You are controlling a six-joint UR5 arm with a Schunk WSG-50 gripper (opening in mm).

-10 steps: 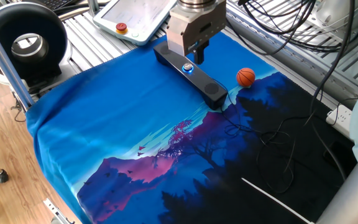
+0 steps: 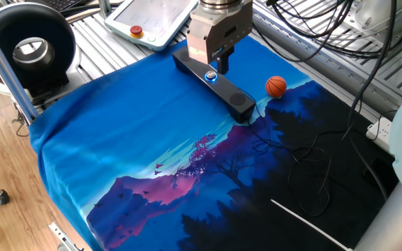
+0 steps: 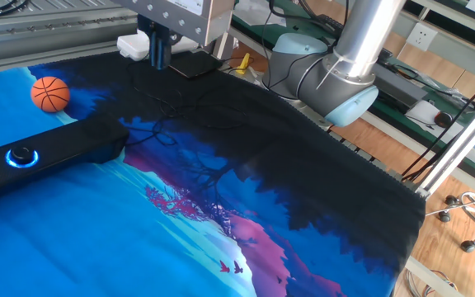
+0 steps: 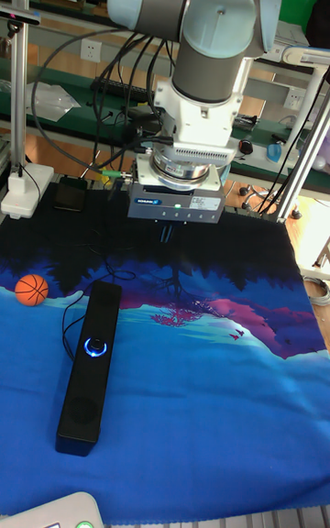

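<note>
A long black speaker bar (image 2: 230, 100) with a glowing blue ring around its knob (image 2: 211, 76) lies on the printed cloth. Near one end of it rests a small orange basketball (image 2: 276, 86), apart from the bar; both also show in exterior view 3, the ball (image 4: 31, 290) left of the bar (image 4: 88, 381). My gripper (image 2: 222, 68) hangs above the cloth, pointing down. Its dark fingers stand close together in exterior view 2, where the gripper (image 3: 160, 64) is clear of ball and bar. Nothing shows between them.
Thin black cables (image 2: 313, 153) lie loose across the cloth's dark side. A tablet-like panel with a red button (image 2: 137, 31) sits beyond the cloth. A white power strip (image 2: 381, 132) stands at the edge. The cloth's middle (image 2: 138, 118) is free.
My gripper has shifted very slightly to the left in exterior view 1. The ball, speaker bar and cloth have stayed in place.
</note>
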